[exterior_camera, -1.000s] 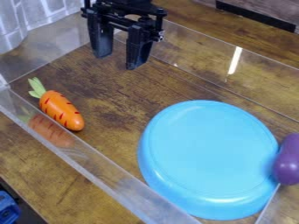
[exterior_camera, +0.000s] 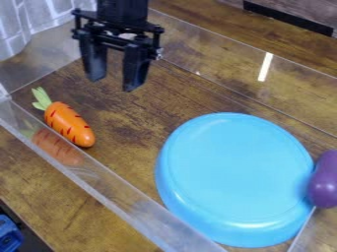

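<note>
My black gripper hangs at the upper left, fingers spread open and pointing down, with nothing seen between them. Below and left of it, an orange toy carrot with green leaves lies on the wooden floor of a clear-walled bin, apart from the gripper.
A large light blue round plate or lid fills the lower right. A purple object, possibly an eggplant, sits at the right edge. Clear walls run along the sides. The centre and upper right of the floor are bare.
My gripper has moved leftward and somewhat down, nearer the carrot. The carrot, plate and purple object have not moved.
</note>
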